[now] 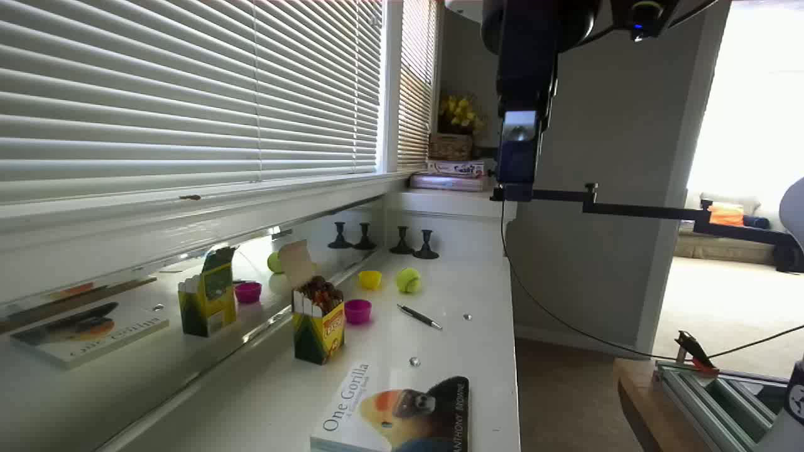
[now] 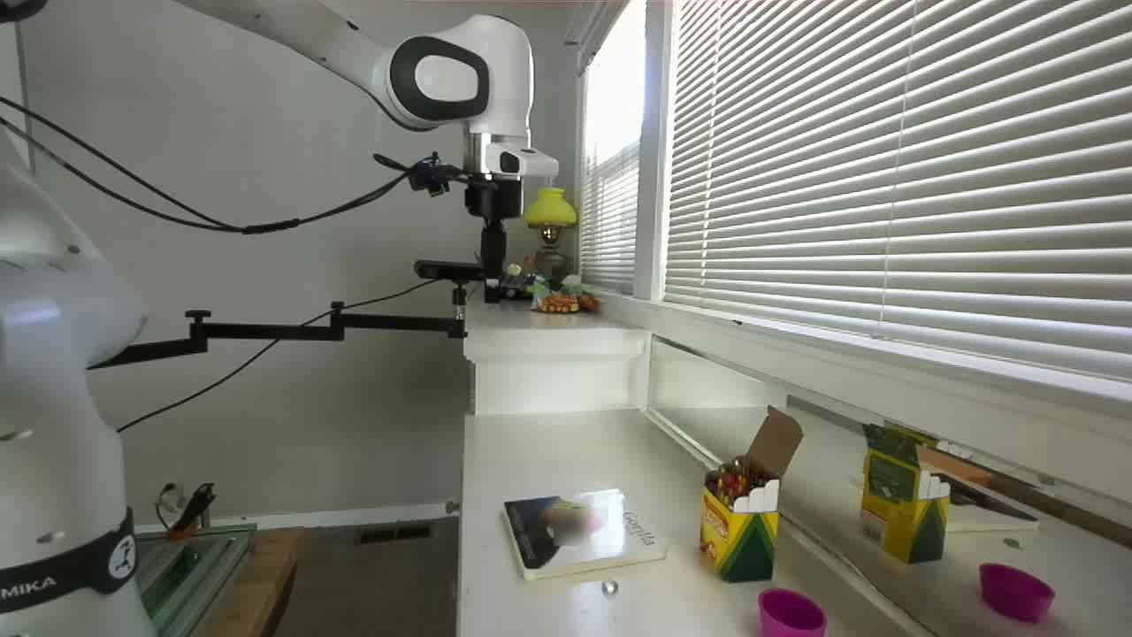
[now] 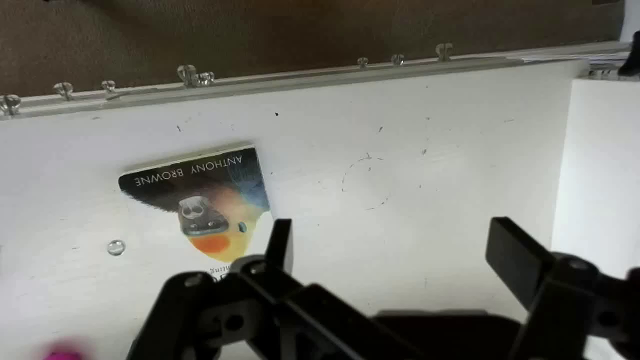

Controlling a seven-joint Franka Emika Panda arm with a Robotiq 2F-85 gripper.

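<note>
My gripper stands open in the wrist view, its two black fingers wide apart with only bare white surface showing beneath. It points down, high over the white counter [image 2: 552,446]. The book "One Gorilla" [image 3: 207,201] lies flat to the left of the fingers in that view, partly covered by the left one. In exterior view 1 the open yellow-green crayon box [image 1: 320,328], full of crayons, stands behind the book [image 1: 399,410]. Past the box are a magenta cup [image 1: 358,311], a yellow cup [image 1: 370,279], a tennis ball [image 1: 408,280] and a pen [image 1: 419,317].
Clear glass pebbles [image 1: 414,361] lie near the book and pen. Dark candlesticks [image 1: 426,245] stand at the far end. A mirror [image 2: 838,446] runs along the counter's window side, doubling objects. A black bar [image 2: 276,331] crosses beside the counter. The counter's end by the raised ledge is clear.
</note>
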